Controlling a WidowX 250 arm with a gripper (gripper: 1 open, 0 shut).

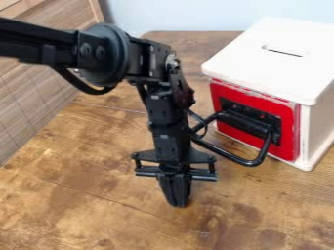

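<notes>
My black gripper [177, 190] points straight down close to the wooden table [78, 205], in the lower middle of the view, its fingers shut with nothing visible between them. To its right and behind stands a white box [280, 68] with a slot in the top and a red front panel [235, 98] carrying a black fitting. A looped black handle or bar reaches out from that panel toward my arm, behind the gripper.
The table is clear in front of and left of the gripper. A tiled wall or panel runs along the left edge. The white box fills the right rear of the table.
</notes>
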